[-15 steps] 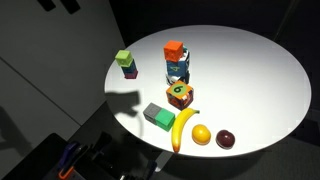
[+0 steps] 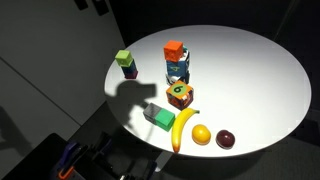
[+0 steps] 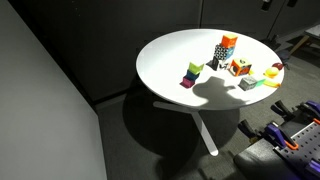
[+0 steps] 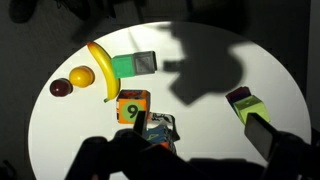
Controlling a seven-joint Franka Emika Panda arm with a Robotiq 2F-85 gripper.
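Note:
High above the white round table (image 2: 262,75), my gripper (image 2: 91,5) stands open, its two dark fingers well apart at the top edge of exterior view 1. In the wrist view the gripper has its dark fingers on either side of the lower middle. A lime green block (image 2: 124,57) tops a small stack with dark blue and dark red below. Nearer the table's middle, an orange block (image 2: 174,49) crowns a stack of blue-and-white patterned blocks (image 2: 178,71). In the wrist view this stack is partly cut off from sight by the gripper.
Before the tall stack lies an orange number cube (image 2: 180,95). Toward the near edge are a green block (image 2: 163,118) beside a grey one (image 2: 151,112), a banana (image 2: 182,128), an orange (image 2: 201,134) and a dark red fruit (image 2: 225,139). The table's far right is bare.
In exterior view 1 my gripper has shifted right along the top edge, and its shadow on the table has moved with it. The objects have stayed put.

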